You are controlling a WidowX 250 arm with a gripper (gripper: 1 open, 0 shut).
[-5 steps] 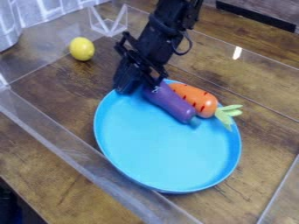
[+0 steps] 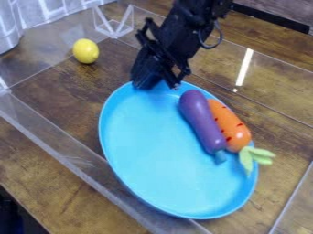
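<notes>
My black gripper point(image 2: 154, 66) reaches down from the top to the far rim of a blue plate point(image 2: 153, 169), its fingertips low and dark, apparently shut, with nothing visible between them. On the plate's right half lie a purple eggplant point(image 2: 202, 119) and an orange carrot point(image 2: 229, 128) with pale green leaves, side by side and pointing toward the lower right.
A yellow lemon point(image 2: 86, 51) sits on the wooden table point(image 2: 49, 91) at the upper left, near a clear plastic stand and a gray curtain. Clear strips edge the lower left. The table right of the plate is clear.
The plate has shifted right and toward the front, with the eggplant and carrot turning steeper and moving right and down. The gripper stays near the far rim.
</notes>
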